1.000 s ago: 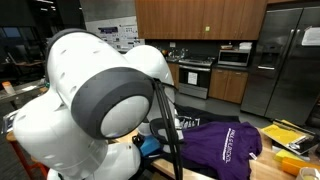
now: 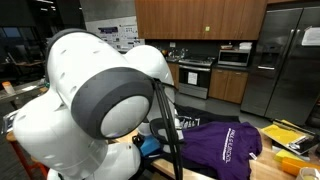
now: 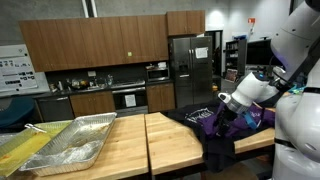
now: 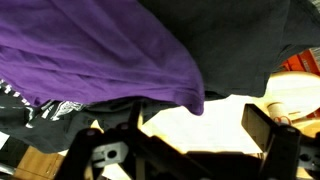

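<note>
A purple garment (image 2: 222, 148) with small white print lies spread over black cloth (image 2: 195, 105) on the wooden table. In the wrist view, a narrow folded end of the purple garment (image 4: 185, 72) points toward the gap of my gripper. Its black fingers (image 4: 262, 128) stand wide open, with nothing held. More black cloth (image 4: 235, 35) lies beside and under the purple fold, and bare tabletop shows below its tip. In the second exterior view, dark cloth (image 3: 213, 148) hangs over the table's edge. The arm hides much of the gripper area in the first exterior view.
Yellow items (image 2: 285, 137) sit at the table's right end. A foil tray (image 3: 70, 140) stands at left in the second exterior view, with clear wooden tabletop (image 3: 125, 140) beside it. Kitchen cabinets and a fridge (image 3: 190, 68) are far behind.
</note>
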